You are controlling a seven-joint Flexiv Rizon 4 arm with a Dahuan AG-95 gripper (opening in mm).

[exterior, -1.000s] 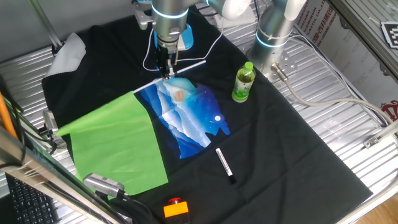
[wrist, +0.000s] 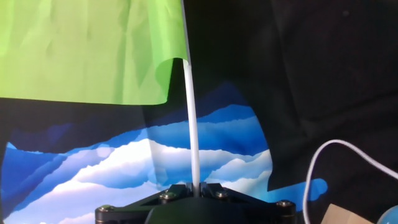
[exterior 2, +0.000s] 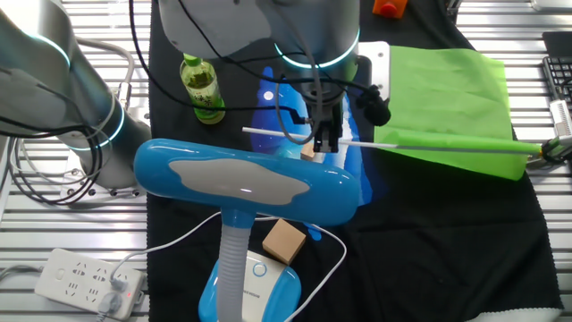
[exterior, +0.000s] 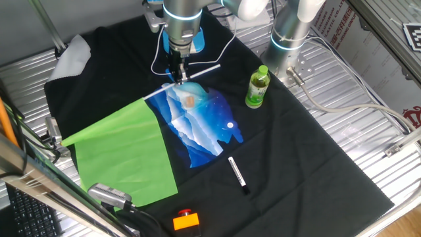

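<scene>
A green flag [exterior: 125, 155] on a thin white pole [exterior: 204, 73] lies across the left part of the black cloth. My gripper [exterior: 177, 79] is shut on the pole's bare stretch, and the pole's end sticks out past the fingers. From the wrist view, the white pole [wrist: 192, 124] runs straight up from between the fingertips to the green fabric [wrist: 87, 50]. Under the gripper lies a blue-and-white picture sheet [exterior: 194, 122] with an uneven outline. In the second exterior view the lamp and cables partly cover this sheet [exterior 2: 353, 165].
A green-capped bottle [exterior: 257, 87] stands right of the sheet, near the robot's base. A marker [exterior: 238, 175] and an orange box with a red button [exterior: 186, 222] lie toward the front. The blue lamp [exterior 2: 246, 183] with its white cord stands close behind the gripper. Black cloth at front right is clear.
My gripper and the pole have shifted very slightly to the right and down in the exterior view. The sheet, bottle and marker stay where they were.
</scene>
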